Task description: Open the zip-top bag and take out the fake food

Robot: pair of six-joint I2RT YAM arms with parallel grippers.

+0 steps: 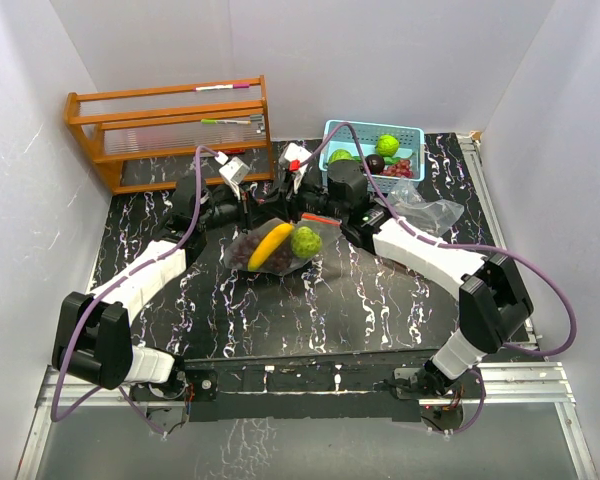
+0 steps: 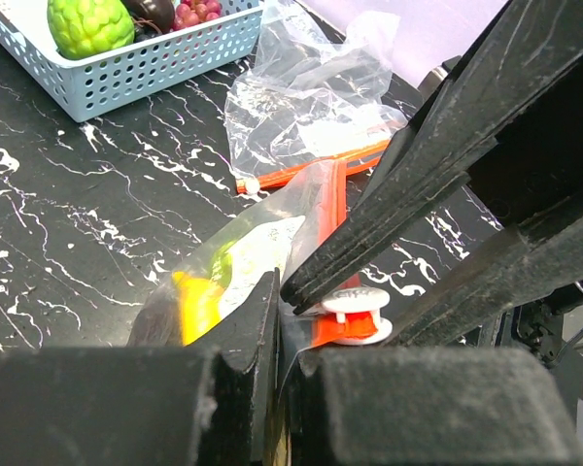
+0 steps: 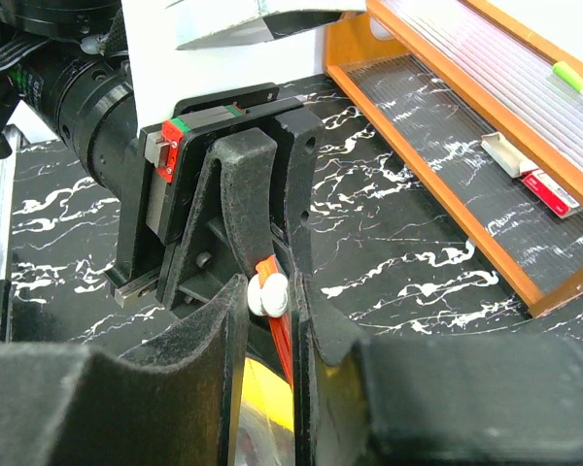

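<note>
The clear zip top bag point(image 1: 322, 232) lies mid-table in the top view, holding a yellow banana point(image 1: 270, 247), a bumpy green fruit point(image 1: 306, 242) and dark grapes point(image 1: 243, 253). My left gripper is shut on the bag's upper edge by the orange zip, the film passing between its fingers. Close beside it, the white zip slider point(image 2: 355, 303) sits between the fingers of my right gripper, which is part open with a narrow gap. How firmly the fingers touch the slider cannot be told. Both arms partly cover the bag's top.
A light blue basket with fake fruit stands at the back right. An empty zip bag point(image 2: 306, 107) with an orange strip lies in front of it. A wooden rack point(image 1: 170, 118) stands at the back left. The front of the table is clear.
</note>
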